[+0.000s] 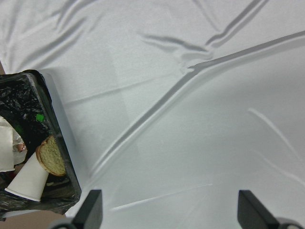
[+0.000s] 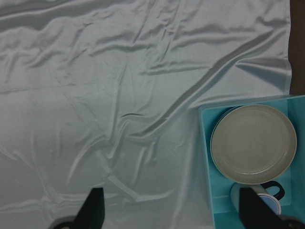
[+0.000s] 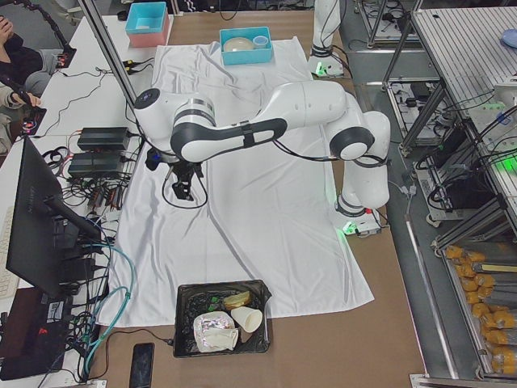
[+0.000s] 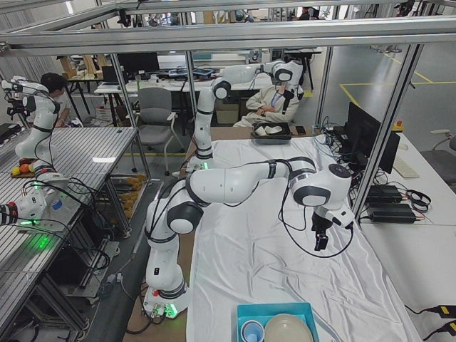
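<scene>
A black lined bin (image 3: 183, 319) at the near end holds a paper cup (image 1: 27, 180), bread (image 1: 51, 157), foil and paper. A turquoise box (image 3: 246, 56) at the far end holds plates (image 2: 252, 143) and a mug (image 2: 267, 202). My left gripper hangs over the white cloth (image 1: 190, 119) beside the bin, open, nothing seen between its fingers. My right gripper is above the cloth next to the turquoise box, open, its dark fingers wide apart.
A monitor (image 3: 36, 234), cables and electronics line the left table. A phone (image 3: 141, 364) lies beside the bin. Metal posts rise along the workspace. The middle of the cloth is clear.
</scene>
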